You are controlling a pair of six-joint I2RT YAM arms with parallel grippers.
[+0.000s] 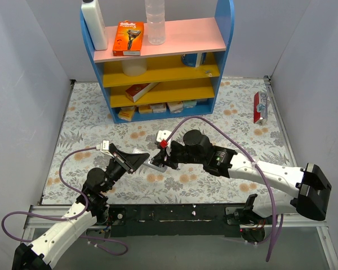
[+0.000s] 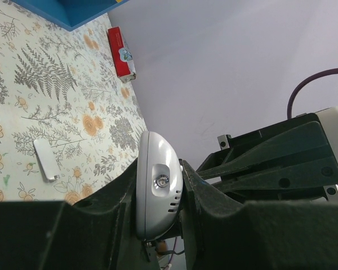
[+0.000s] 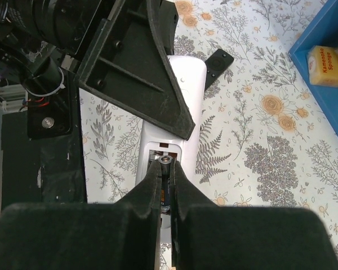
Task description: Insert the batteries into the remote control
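Note:
My left gripper is shut on the white remote control, holding it above the table; in the right wrist view one black finger crosses the remote's face. The open battery compartment faces my right gripper. Its fingers are shut on a slim dark battery, whose metal end shows between the tips over the compartment. Metal parts show inside the compartment, but the fingers hide much of it, so how far the battery sits in is unclear. A small white cover lies on the table.
Behind the arms stands a blue shelf with boxes and bottles. A red box lies far right on the flowered table. The table between shelf and arms is clear except for the small white cover.

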